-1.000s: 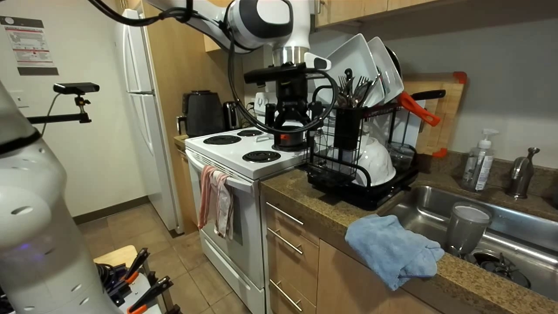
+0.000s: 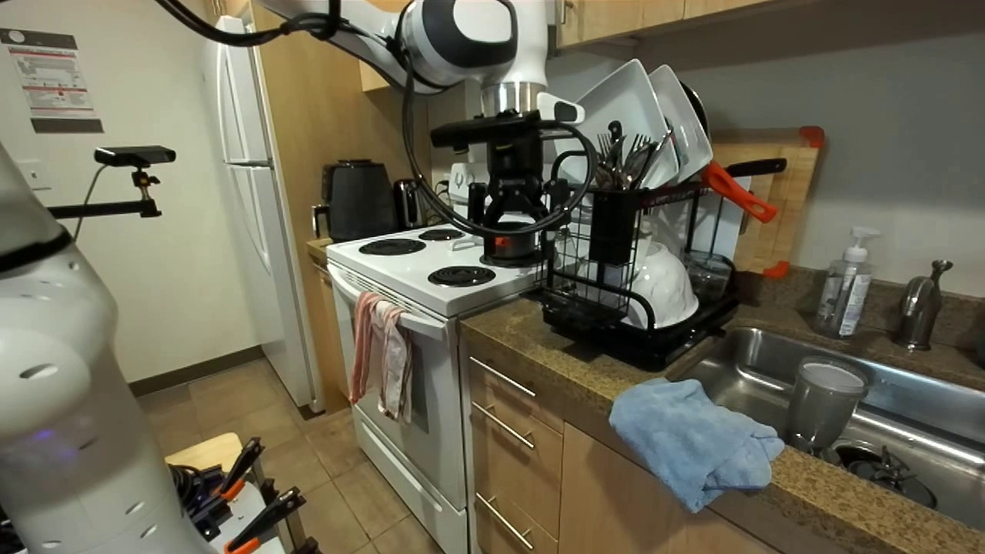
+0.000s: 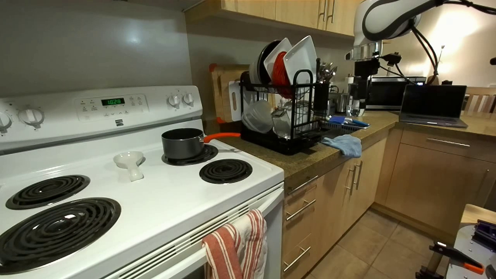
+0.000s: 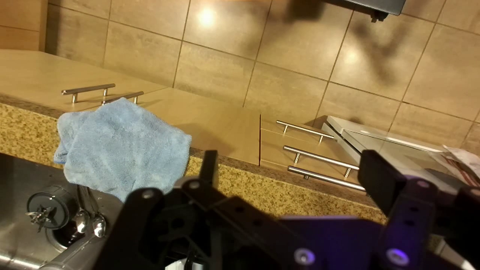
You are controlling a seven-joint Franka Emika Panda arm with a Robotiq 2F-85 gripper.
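High over the counter's front edge, my gripper stands open. Its two dark fingers are wide apart in the wrist view, and only counter and drawer fronts show between them. In the first exterior view the gripper (image 2: 517, 198) appears in front of the stove's back area, left of the dish rack. A crumpled light blue cloth (image 2: 697, 442) drapes over the counter edge beside the sink. From the wrist, that cloth (image 4: 128, 148) lies left of my fingers, untouched. The second exterior view shows the gripper (image 3: 357, 109) beyond the rack, its fingertips hard to make out.
A black dish rack (image 2: 637, 346) holds plates, bowls and cutlery. The sink (image 2: 752, 355) contains a clear blender cup (image 2: 824, 406). On the stove sit a dark pot (image 3: 182, 145) with a red handle and a white spoon rest (image 3: 129, 160). A striped towel (image 2: 380, 355) hangs from the oven handle.
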